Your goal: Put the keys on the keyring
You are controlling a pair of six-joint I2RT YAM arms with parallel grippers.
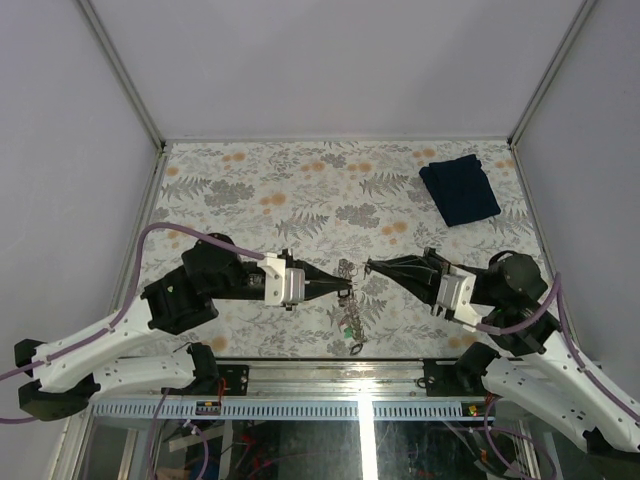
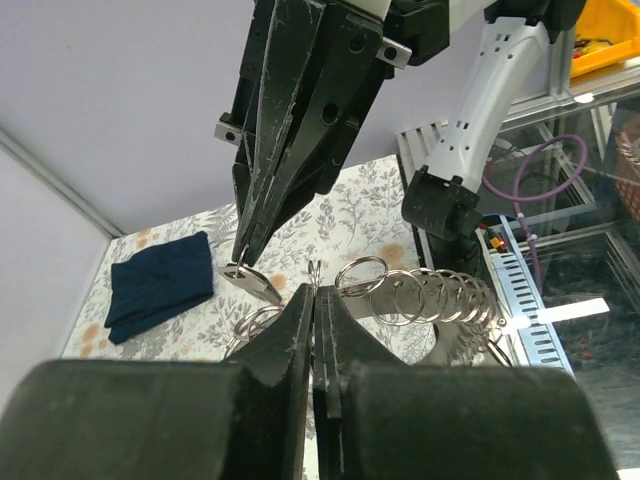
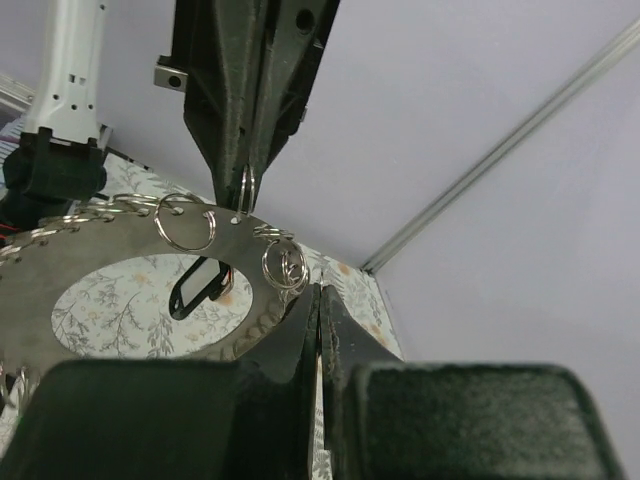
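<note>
The keyring (image 1: 347,310), a flat oval metal plate strung with several small wire rings, hangs from my left gripper (image 1: 350,283). In the right wrist view its plate (image 3: 110,270) shows a wide oval hole, and the left gripper is shut on a thin ring at its edge. Close by on the right is my right gripper (image 1: 368,266), also shut. A small flat silver piece (image 2: 250,283), perhaps a key, sits at its tip in the left wrist view. A loose ring (image 3: 285,263) of the plate lies near the right fingertips; whether they touch cannot be told.
A folded dark blue cloth (image 1: 460,190) lies at the back right of the patterned table. Through the plate's hole a black-framed piece (image 3: 200,287) shows. The table behind both grippers is clear except for the folded cloth. Frame walls bound the sides.
</note>
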